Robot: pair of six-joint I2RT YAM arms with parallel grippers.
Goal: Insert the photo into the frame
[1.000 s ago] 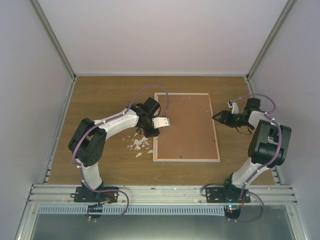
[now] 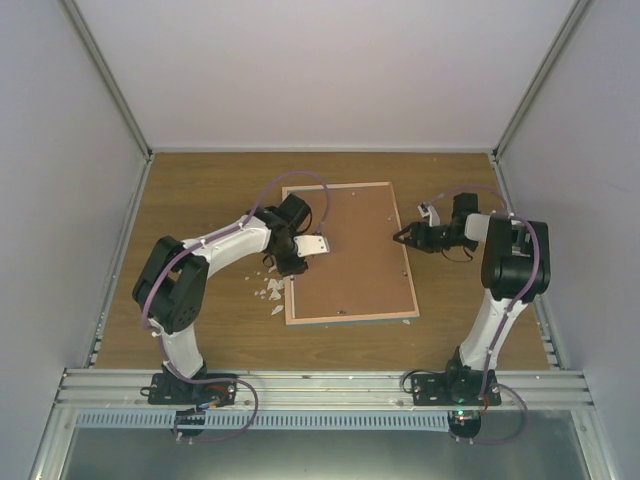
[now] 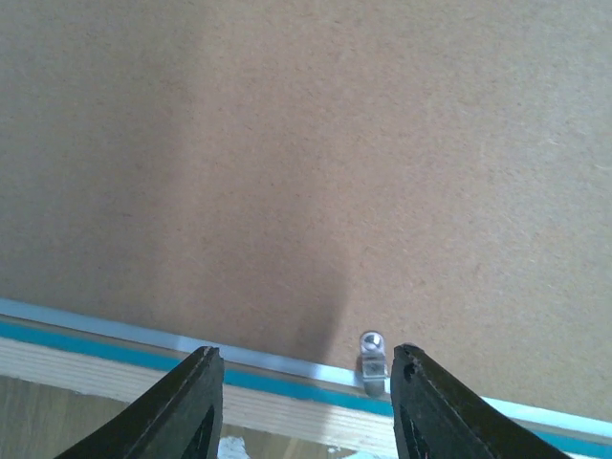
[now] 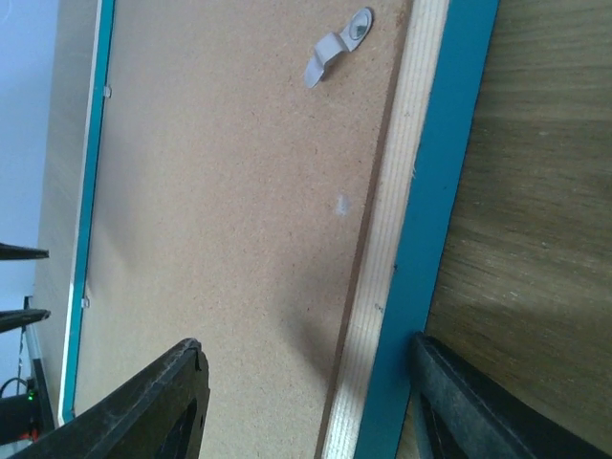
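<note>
The picture frame (image 2: 352, 255) lies back-up on the table, its brown backing board (image 3: 287, 172) inside a pale wood rim with teal outer sides. Over the frame's left edge, my left gripper is open, a small metal clip (image 3: 373, 363) showing between and beyond its fingertips. At the right edge my right gripper stands open astride the rim (image 4: 387, 249). One finger is over the board; the other appears to touch the teal outer side. A bent metal clip (image 4: 337, 46) is turned inward on the board. No photo can be made out.
White scraps (image 2: 274, 287) lie on the wooden table (image 2: 210, 330) just left of the frame. Small clips sit along the board's edges. Bare table surrounds the frame on its far and near sides.
The frame has shifted left, nearer the white scraps, and my right gripper has moved left with it. My left gripper went left.
</note>
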